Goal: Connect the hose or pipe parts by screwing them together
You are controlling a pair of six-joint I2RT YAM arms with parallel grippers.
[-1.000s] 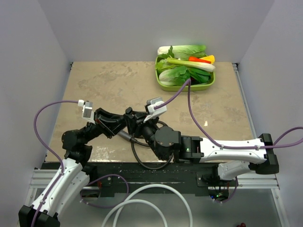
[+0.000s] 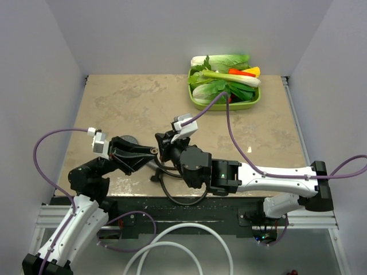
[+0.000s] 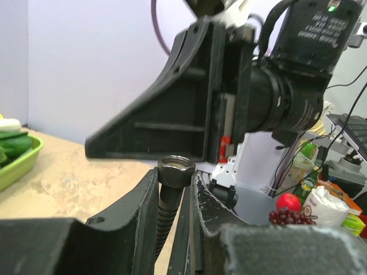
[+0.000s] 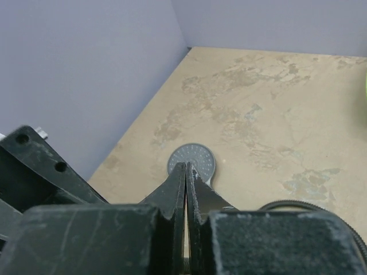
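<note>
The hose end with its metal nut stands upright between the fingertips of my left gripper, which is shut on it; the ribbed hose runs downward. My right gripper is shut with nothing showing between its fingers, just beside and above the left one in the left wrist view, at the centre of the top view. The round shower head lies on the beige counter, partly hidden by the grippers. More hose loops at the counter's front edge.
A green basket of vegetables stands at the back right. Pale walls enclose the back and sides. The back left of the counter is clear. White tubing loops below the front edge.
The two grippers have drawn slightly apart: the left has shifted and turned, with the hose end at its tips, and the right has shifted slightly. The shower head now shows behind the left one.
</note>
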